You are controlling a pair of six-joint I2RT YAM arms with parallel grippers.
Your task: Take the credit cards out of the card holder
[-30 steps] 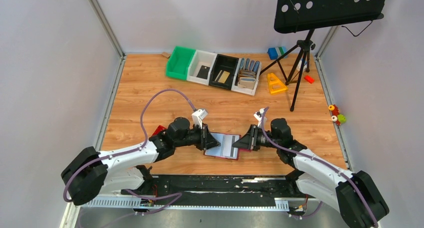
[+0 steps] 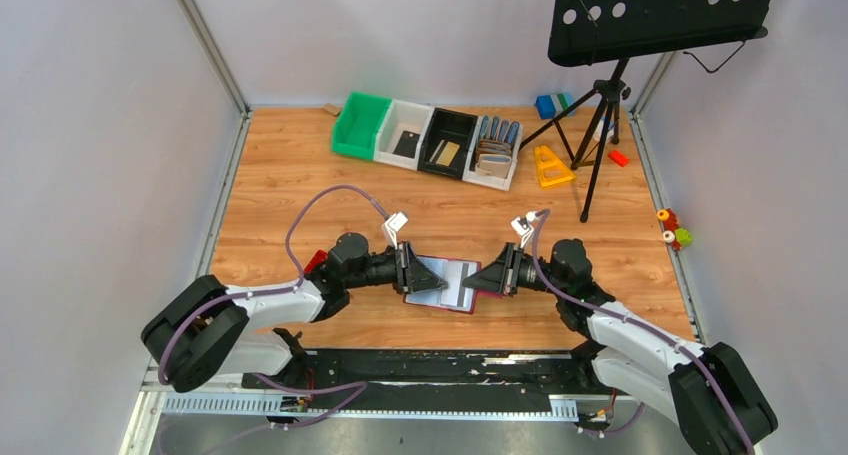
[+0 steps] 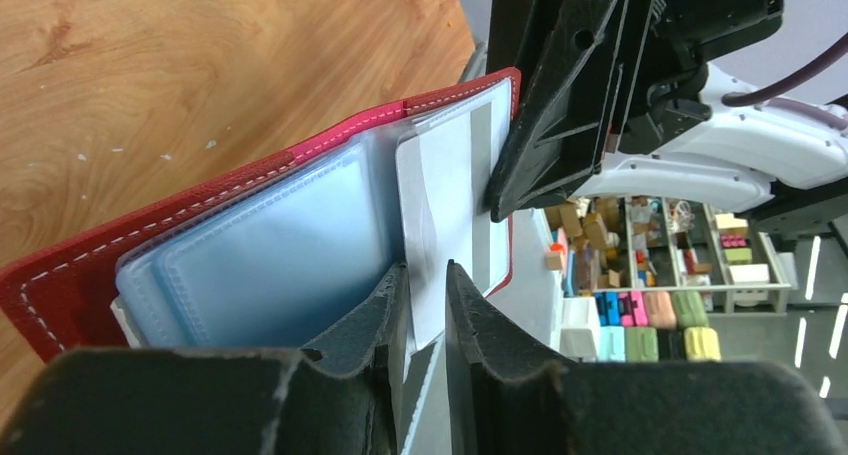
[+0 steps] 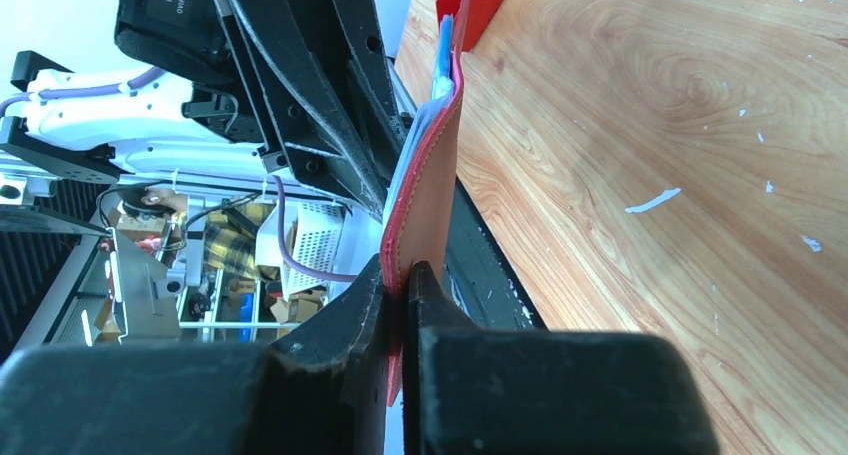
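The red card holder (image 2: 460,305) is open between the grippers, with clear blue sleeves (image 3: 250,245) and a white card (image 3: 450,205) along its far part. My right gripper is shut on the holder's red leather edge, holding it tilted up. My left gripper stands part open at the white card's near edge, one finger either side of that edge or just beside it; whether it touches is unclear.
A row of bins (image 2: 360,125) lies at the back. A music stand (image 2: 615,85) and yellow toy (image 2: 552,173) are back right. A red object (image 4: 480,5) lies behind the left arm. Mid-table is clear.
The left arm and gripper have shifted slightly, its wrist housing moving up and left in the top view.
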